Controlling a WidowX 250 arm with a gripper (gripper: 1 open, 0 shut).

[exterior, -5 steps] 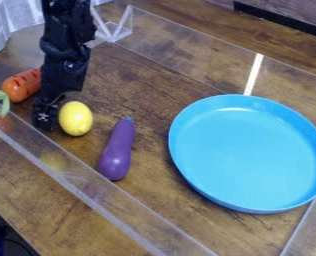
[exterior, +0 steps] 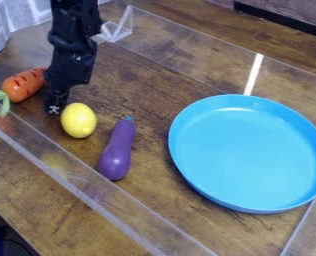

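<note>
My black gripper (exterior: pixel 57 106) reaches down from the top left to the wooden table, its fingertips low between an orange carrot (exterior: pixel 27 83) and a yellow lemon-like object (exterior: pixel 78 120). It looks shut, with nothing visible between its fingers, though the dark tips are hard to make out. A purple eggplant (exterior: pixel 117 150) lies to the right of the yellow object. The carrot's green top shows at the left edge.
A large blue plate (exterior: pixel 248 152) fills the right side. Clear barrier edges run along the table. The wooden surface (exterior: pixel 147 75) between gripper and plate has the eggplant and yellow object on it.
The yellow object and my gripper have shifted slightly over the last second. The plate and eggplant stay where they were.
</note>
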